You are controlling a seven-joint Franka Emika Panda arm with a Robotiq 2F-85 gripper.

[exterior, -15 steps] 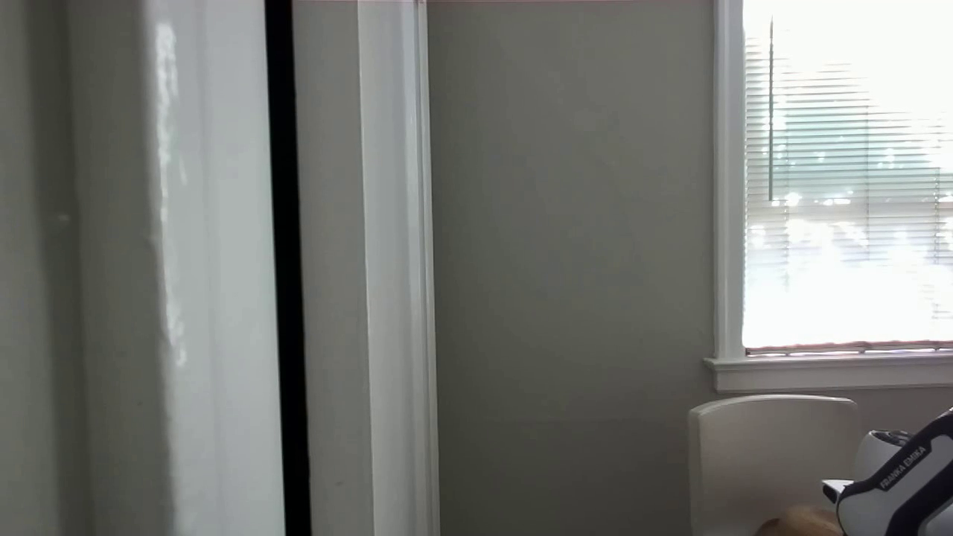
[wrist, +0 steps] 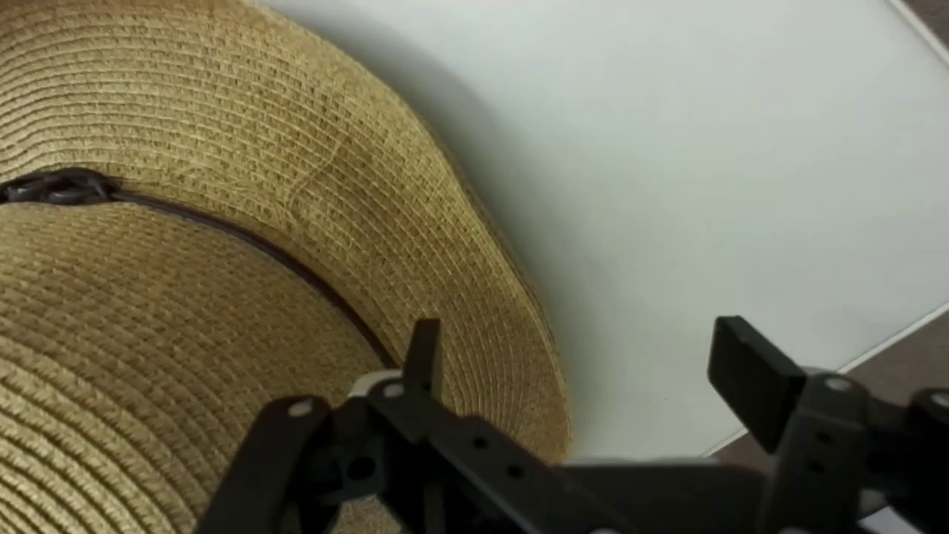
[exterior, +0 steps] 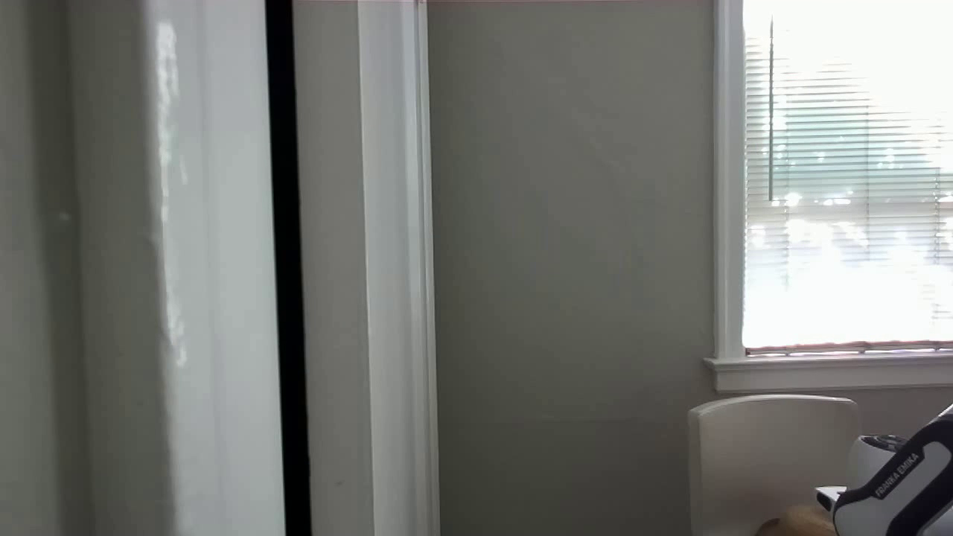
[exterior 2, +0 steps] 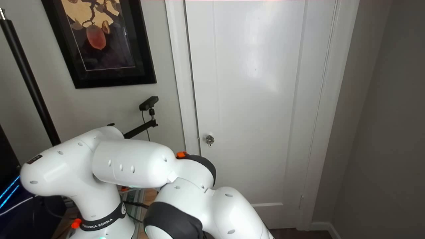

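Note:
A tan woven straw hat (wrist: 222, 116) with a thin dark cord round its crown fills the left of the wrist view, on a flat white surface (wrist: 712, 178). My gripper is open, its black fingers wide apart. The left finger (wrist: 425, 360) overlaps the brim near the cord in this view; the right finger (wrist: 756, 378) appears beyond the brim's edge, over the white surface. I cannot tell whether either touches anything. At the bottom of exterior view 1, a tan patch (exterior: 799, 522) shows in front of a white chair back (exterior: 768, 464). Exterior view 2 leaves the gripper out.
In exterior view 2 my arm (exterior 2: 131, 163) reaches in front of a closed white door (exterior 2: 255, 99) with a glass knob (exterior 2: 209, 139). A small camera on a black mount (exterior 2: 149, 103) stands behind the arm. A window (exterior: 849, 196) is above the chair.
In exterior view 1 the visible part of my arm has shifted slightly left and down. The chair has not moved.

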